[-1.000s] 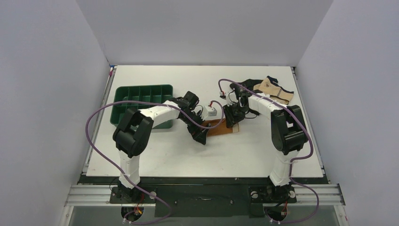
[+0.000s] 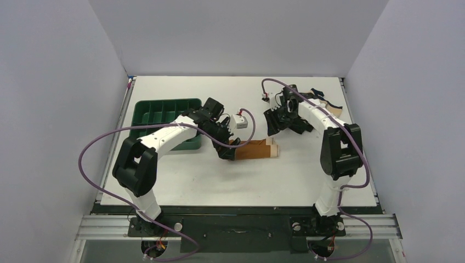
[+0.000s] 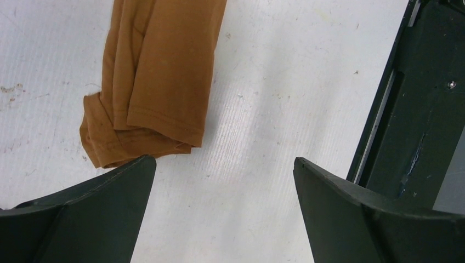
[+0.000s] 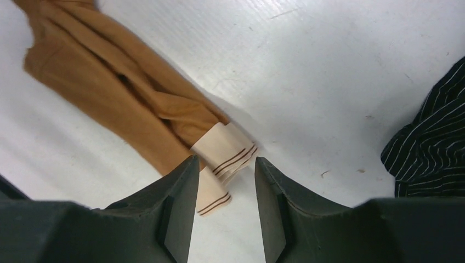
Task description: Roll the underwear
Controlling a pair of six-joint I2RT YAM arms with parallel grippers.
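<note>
The brown underwear (image 2: 253,150) lies flat on the table as a folded strip, its cream waistband (image 4: 225,147) at the right end. In the left wrist view the other end of the underwear (image 3: 170,76) shows folded layers with a loose flap. My left gripper stands wide open above that end, with nothing between its fingers. Beyond the waistband hovers my right gripper, its fingers part open and apart. The waistband shows past and between its fingertips; no cloth appears gripped.
A green divided box (image 2: 164,104) stands at the left, partly under my left arm. Dark striped cloth (image 4: 433,142) and other garments (image 2: 332,108) are heaped at the back right. The table's front (image 2: 241,189) is bare.
My left arm has drawn back to the left. The right gripper has moved back and slightly right, off the underwear, uncovering more of the waistband end.
</note>
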